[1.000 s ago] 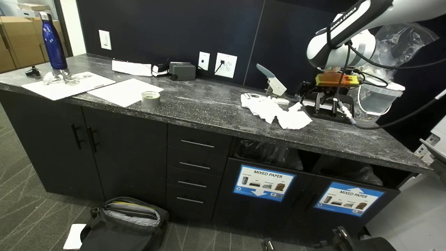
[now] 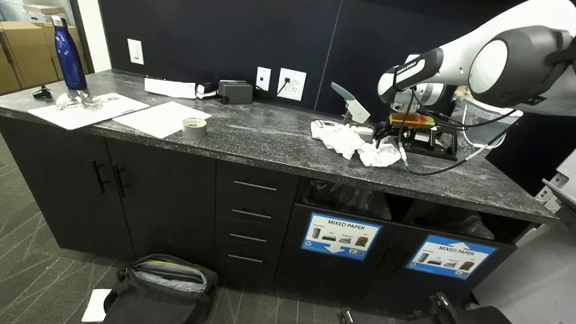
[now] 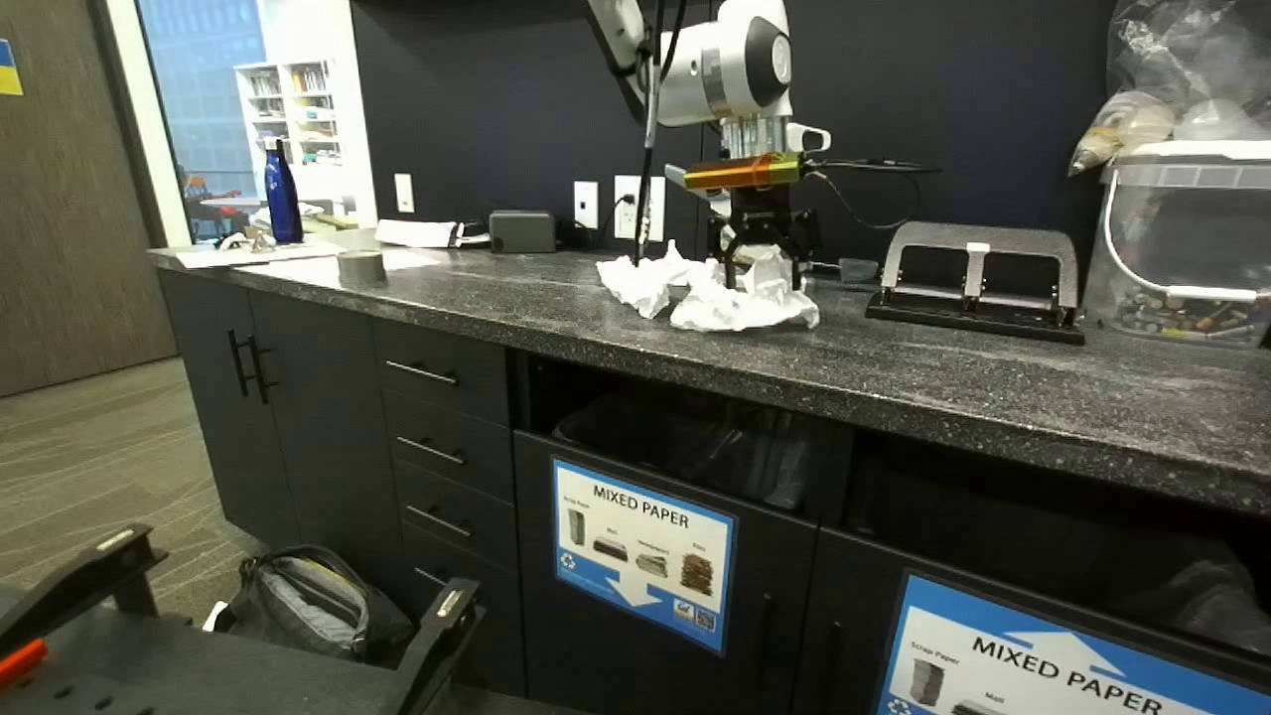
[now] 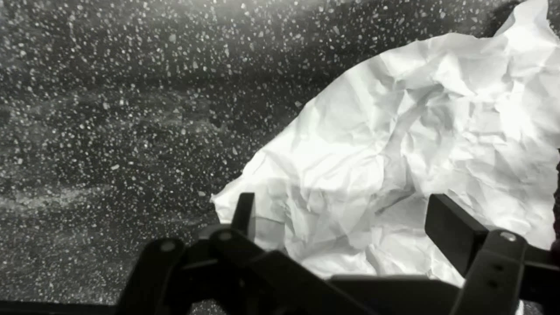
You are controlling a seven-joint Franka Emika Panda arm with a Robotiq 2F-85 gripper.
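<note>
A crumpled white paper (image 4: 420, 141) fills the right side of the wrist view, reaching left past my gripper. My fingers (image 4: 449, 225) are spread wide over it, with the paper below the gap and no grip on it visible. In the second exterior view the gripper (image 3: 763, 256) is low over the right-hand crumpled paper (image 3: 745, 308); whether they touch, I cannot tell. Another crumpled paper (image 3: 639, 284) lies just left of it. The first exterior view has one paper at the gripper's fingertips and the other to the left of it.
A hole punch (image 3: 977, 286) and a clear bucket (image 3: 1180, 250) stand right of the gripper. A stapler (image 2: 356, 110) stands behind the papers. Leftward are a tape roll (image 2: 194, 128), flat sheets (image 2: 162, 118) and a blue bottle (image 2: 69, 56). Open bins (image 2: 345, 199) sit below the counter.
Over the last second my arm has swung left and slightly lower, from beside the right-hand paper to over it. The papers look unmoved.
</note>
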